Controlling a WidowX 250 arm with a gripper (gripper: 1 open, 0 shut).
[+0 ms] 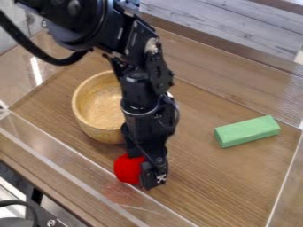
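Observation:
My black gripper (145, 170) is lowered at the front middle of the table, open, its fingertips around or beside a red round object (128, 168), which it partly hides. A tan bowl (95, 106) sits just behind it at the left, partly covered by my arm.
A green block (246, 131) lies on the right of the wooden table (225, 186). A clear low edge runs along the front left, and a pale wooden wall (236, 35) stands at the back. The table's right side is mostly clear.

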